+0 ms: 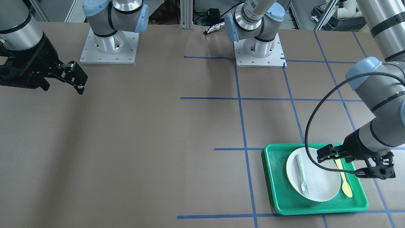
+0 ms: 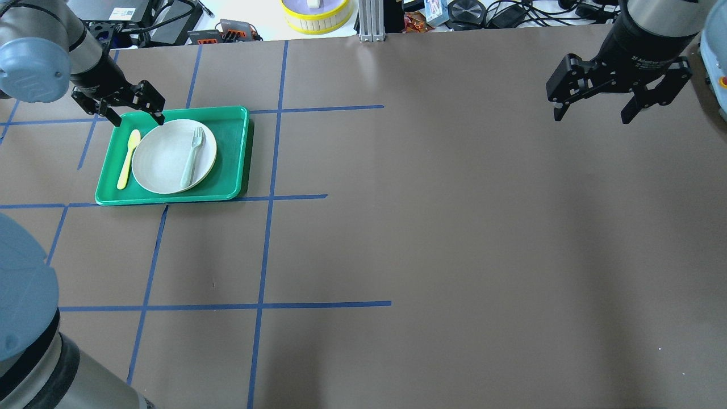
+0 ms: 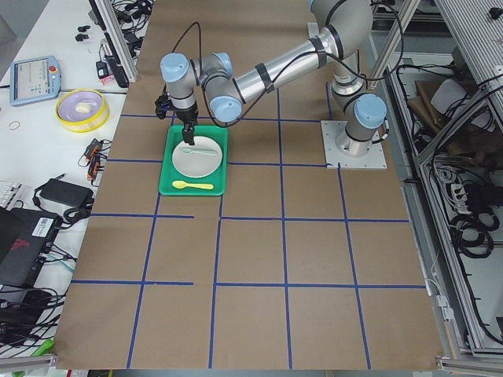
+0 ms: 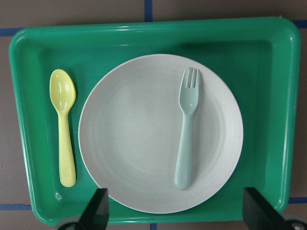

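Observation:
A green tray (image 4: 261,110) holds a white plate (image 4: 134,139) with a pale mint fork (image 4: 184,153) lying on it, tines pointing away from the gripper in the wrist view; a yellow spoon (image 4: 65,148) lies in the tray beside the plate. My gripper hangs above the tray, its two fingers wide apart with nothing between them. In the top view the gripper (image 2: 137,120) is over the tray's back edge.
A second arm's black gripper (image 1: 64,78) is at the front view's left, well away from the tray. The two arms' bases stand along the far edge. The taped table (image 2: 443,225) is clear across its middle.

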